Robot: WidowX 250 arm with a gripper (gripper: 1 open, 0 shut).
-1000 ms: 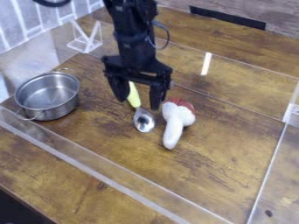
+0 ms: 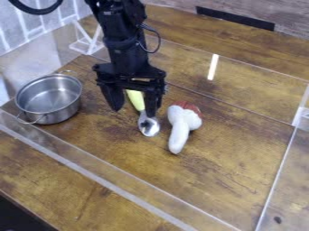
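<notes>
My black gripper (image 2: 129, 95) hangs over the table, its fingers open, just above a utensil (image 2: 148, 124) with a yellow-green handle and a pale, shiny head. Part of the handle is hidden by the gripper. A white plush toy (image 2: 182, 128) with a reddish patch at its top lies just right of the utensil. A steel pot (image 2: 51, 111) stands at the left, apart from the gripper.
The wooden tabletop (image 2: 241, 90) is clear on the right and along the front. Clear edging runs along the left and right sides. A short white strip (image 2: 214, 66) lies at the back right.
The gripper has shifted a little to the left, toward the pot, over the last second. The utensil, plush toy and pot appear unmoved.
</notes>
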